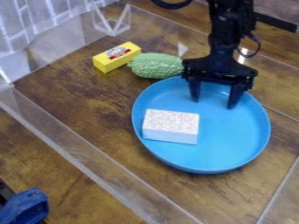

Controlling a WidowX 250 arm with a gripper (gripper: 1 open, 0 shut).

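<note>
My black gripper (219, 73) reaches down from the top of the view to the back rim of a blue round tray (228, 131). Its lower parts are dark against the blue, and its two fingers are spread open, with nothing between them. A white speckled block (170, 126) lies in the left part of the tray, well apart from the gripper.
A green textured object (156, 65) lies behind the tray to the left, with a yellow box (117, 57) beyond it. A blue object (26, 206) sits at the bottom left corner. The wooden surface (65, 105) is largely clear on the left.
</note>
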